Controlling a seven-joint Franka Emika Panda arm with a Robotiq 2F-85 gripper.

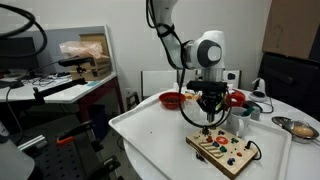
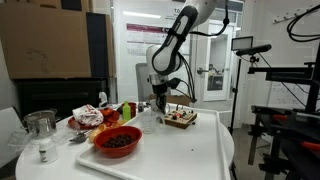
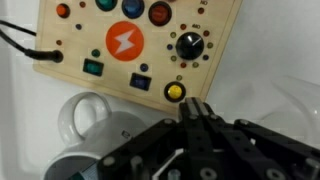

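Observation:
A wooden board (image 3: 140, 47) fills the upper part of the wrist view. It bears coloured buttons, a red disc with a lightning bolt (image 3: 124, 38), a black knob (image 3: 189, 46) and a yellow button (image 3: 175, 92) near its edge. In exterior view 1 the board (image 1: 222, 150) lies flat on the white table. My gripper is shut, with nothing visible between its fingers. From the wrist, the fingertips appear just beside the yellow button. Exterior view 1 shows the gripper (image 1: 210, 114) above the board's far edge, apart from it.
A pale mug (image 3: 96, 135) stands close to the board's edge, and a clear container (image 3: 296, 108) is on the other side. Farther back are a red bowl (image 1: 171, 101) and a metal pan (image 1: 299, 130). The table's near left (image 1: 150, 135) is free.

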